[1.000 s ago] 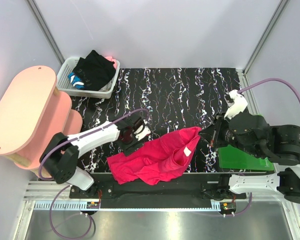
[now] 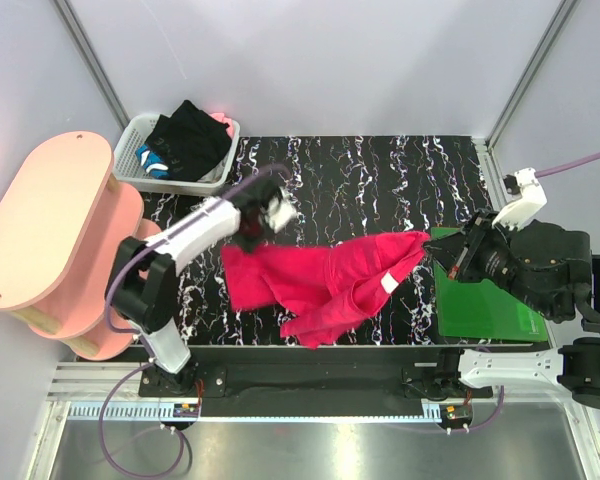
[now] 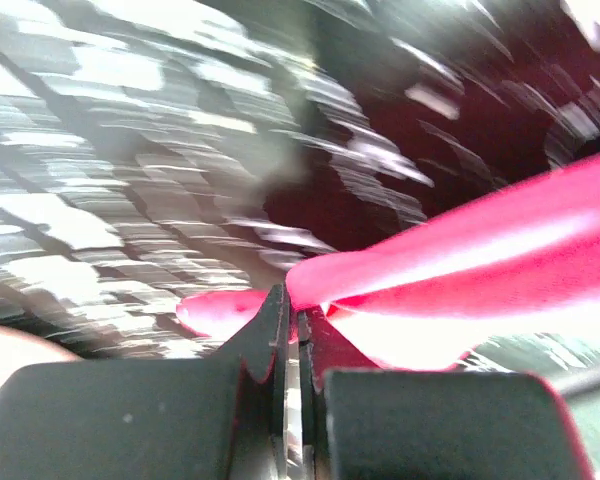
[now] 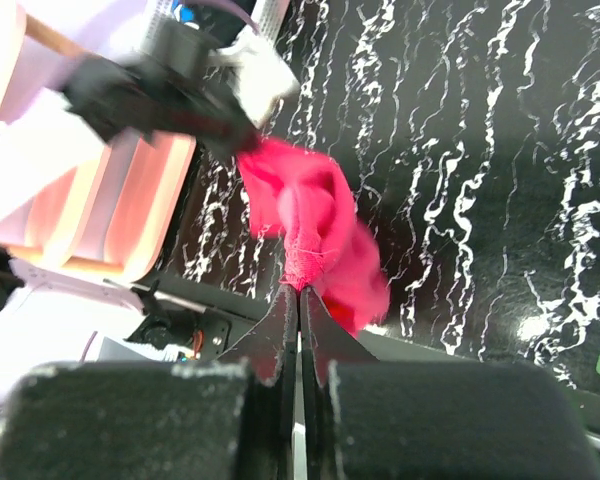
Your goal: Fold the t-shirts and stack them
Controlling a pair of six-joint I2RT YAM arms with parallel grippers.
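A red T-shirt (image 2: 330, 280) is stretched between my grippers over the black marbled table, its lower folds reaching the front edge. My left gripper (image 2: 246, 243), blurred in the top view, is shut on its left part; in the left wrist view the cloth (image 3: 460, 260) runs from the fingertips. My right gripper (image 2: 432, 240) is shut on the shirt's upper right corner, pinched between the fingertips in the right wrist view.
A white basket (image 2: 130, 140) with black, blue and pink clothes sits back left. A pink tiered stand (image 2: 50, 220) is at left. A green board (image 2: 490, 320) lies at right. The table's back middle (image 2: 350, 180) is clear.
The left gripper has risen toward the back with the shirt in it, drawing that part up. The right gripper has moved right and slightly toward the back with its corner.
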